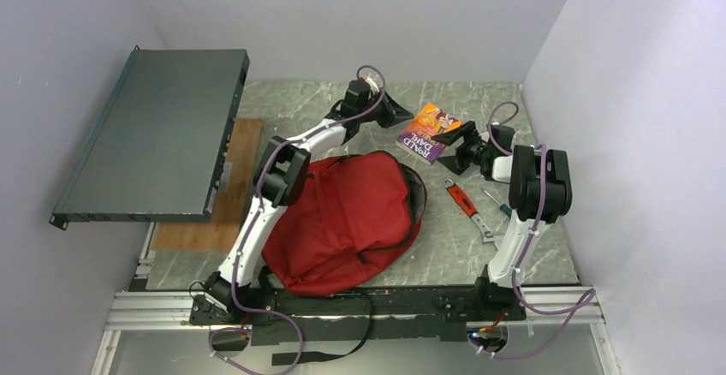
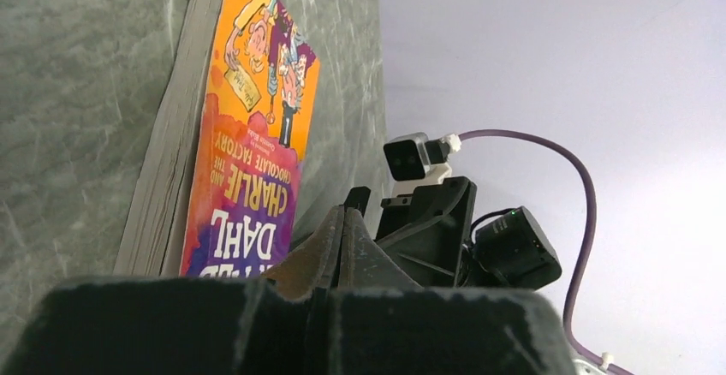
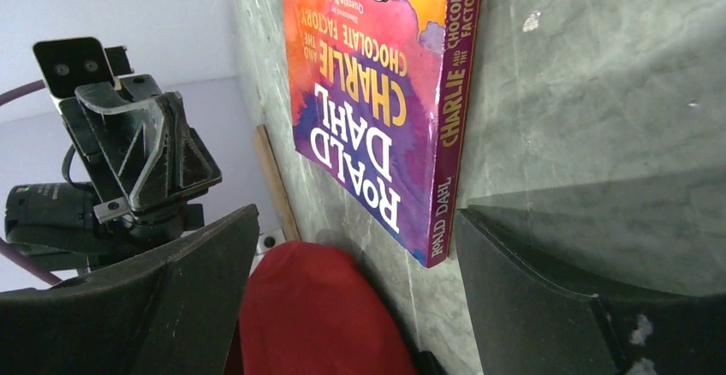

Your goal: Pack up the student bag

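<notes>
A "Charlie and the Chocolate Factory" book lies flat on the table, cover up. My left gripper is at its left edge in the top view; in the left wrist view its fingers come together with nothing seen between them. At the book's lower right, my right gripper stands open. The right wrist view shows its two fingers wide apart, one near the purple spine and the other on the cover side. The red bag lies on the table in front, its opening toward the right.
An orange-handled tool and a green-handled screwdriver lie right of the bag, near the right arm. A big grey panel stands over a wooden board at the left. Bare table shows behind the left gripper.
</notes>
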